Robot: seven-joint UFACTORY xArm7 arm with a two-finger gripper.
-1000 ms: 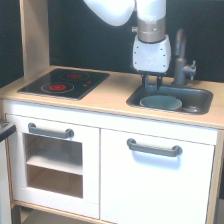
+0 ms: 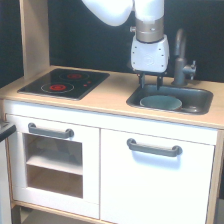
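A robot arm point(image 2: 150, 28) reaches down from the top edge over the sink point(image 2: 201, 101) of a toy kitchen. Its gripper point(image 2: 150, 78) points downward with the dark fingers spread apart, and no object shows between them. Just below the fingertips, a dull green round dish point(image 2: 160, 102) lies in the basin. Whether the fingertips touch the dish cannot be made out at this size.
A dark faucet point(image 2: 180, 58) rises behind the sink, right of the gripper. The black stovetop point(image 2: 64, 83) at left is bare. Wooden counter point(image 2: 112, 90) between them is clear. Below are white cabinet doors with dark handles point(image 2: 154, 148).
The gripper's fingers stand wider apart than before. The arm has shifted very slightly to the left, and the dish looks unmoved.
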